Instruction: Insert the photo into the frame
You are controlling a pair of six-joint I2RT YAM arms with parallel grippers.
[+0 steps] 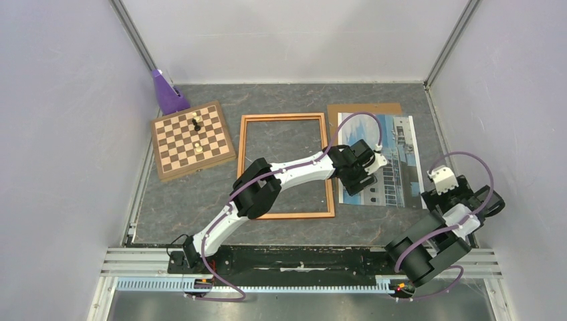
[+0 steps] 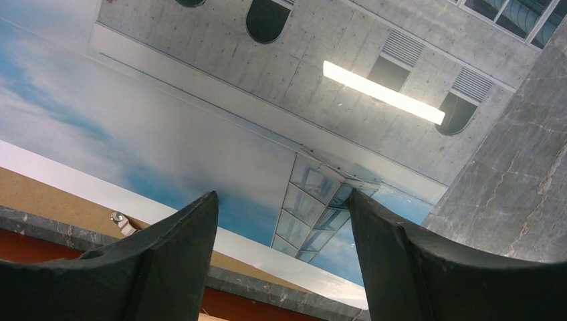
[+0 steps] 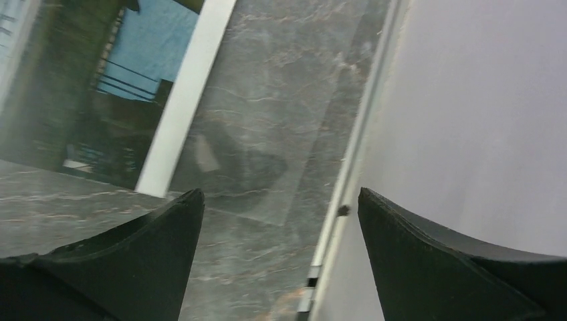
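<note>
The photo (image 1: 394, 167) lies on a brown board (image 1: 361, 108), right of the empty wooden frame (image 1: 284, 116). My left gripper is open, low over the photo's blue-sky strip, near its white border. My right gripper stands open at the right side near the wall, with the photo's lower right corner and a transparent sheet (image 3: 247, 194) on the stone surface below it.
A chessboard (image 1: 174, 154) with several pieces and a purple object (image 1: 168, 93) sit at the left. The right wall (image 1: 508, 107) is close beside my right arm. Free surface shows behind the frame and at the lower left.
</note>
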